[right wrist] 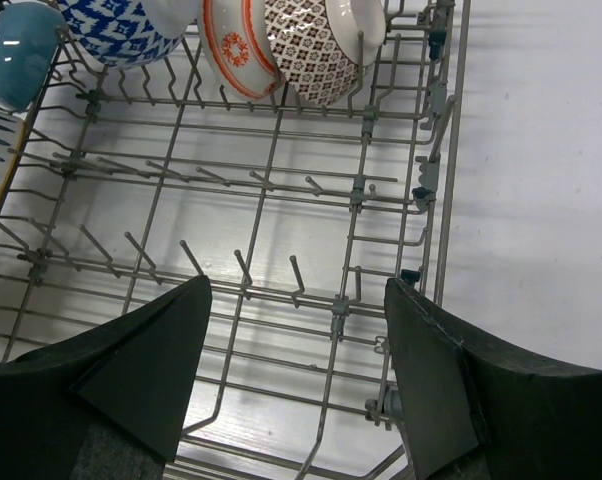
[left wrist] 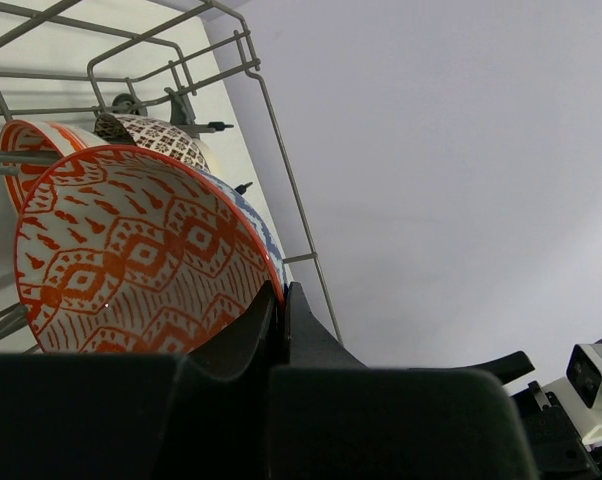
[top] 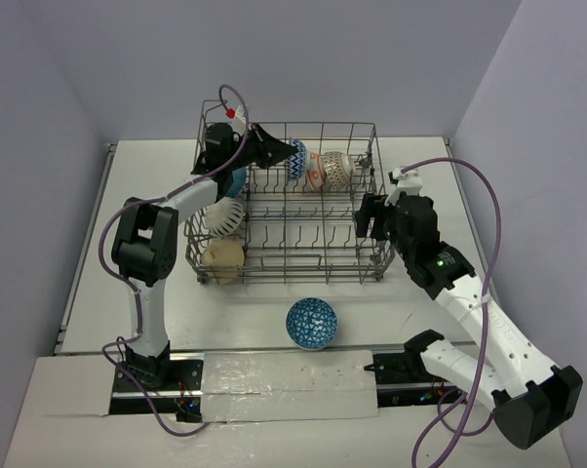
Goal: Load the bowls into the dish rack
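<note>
My left gripper [top: 288, 148] is shut on the rim of a blue-patterned bowl [top: 298, 162] with an orange interior [left wrist: 141, 250], in the rack's back row. Beside it stand an orange-and-white bowl [right wrist: 231, 45] and a brown-patterned bowl [right wrist: 316, 55]. The rack [top: 318, 273] also holds a teal bowl [right wrist: 16, 65], a striped bowl [top: 223, 216] and a cream bowl [top: 222, 258] along its left side. My right gripper is over the rack's right side, part open with nothing between its fingers. A blue bowl [top: 311, 322] lies on the counter in front of the rack.
The middle and front rows of the rack show empty tines. The bare counter [top: 118, 292] runs either side of the rack, and walls [top: 518, 195] close in the sides and back.
</note>
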